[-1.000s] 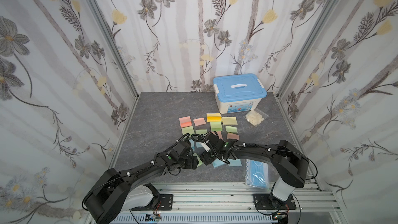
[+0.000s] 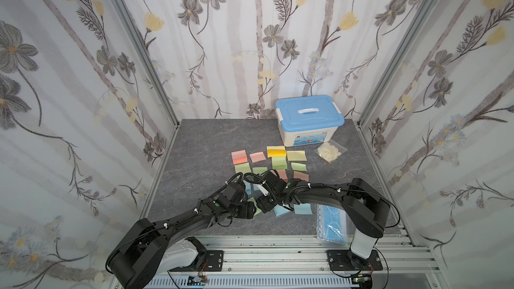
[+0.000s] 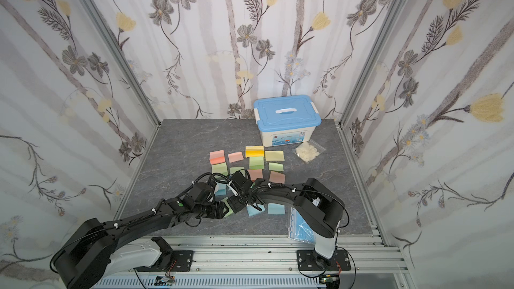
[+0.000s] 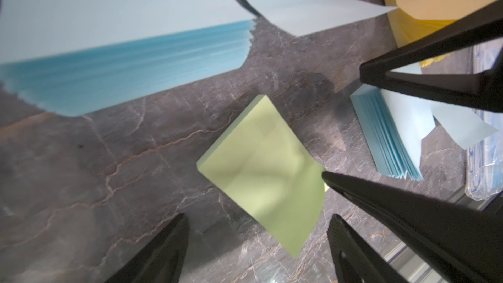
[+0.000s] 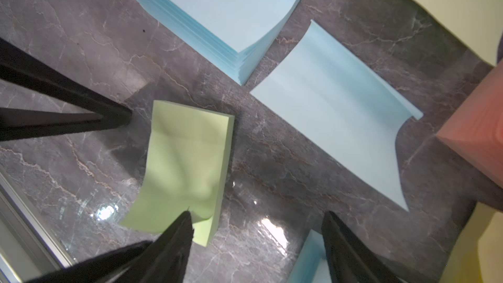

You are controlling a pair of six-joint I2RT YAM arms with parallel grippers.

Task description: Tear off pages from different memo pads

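Note:
A small light-green memo pad (image 4: 259,162) lies on the table between my two grippers, its top page curling up at one end. The left gripper is open, its fingertips on either side of the pad's near end in the left wrist view, with no grip on it. From the right in that view, one of the right gripper's fingers (image 4: 377,204) reaches the pad's curled edge; contact cannot be told. In the right wrist view, the right gripper also stands open, with bare table between its tips and the pad (image 5: 186,152) by its left finger.
Blue pads (image 4: 131,78) and a loose blue page (image 5: 340,115) lie close by. More coloured pads and pages, such as a yellow pad (image 2: 276,152), are farther back. A lidded box (image 2: 309,120) stands at the back right; the table's left side is free.
The right arm has shifted slightly left, bringing its gripper a little closer to the left one. The left gripper shows hardly any movement. The box and farther pads stay put.

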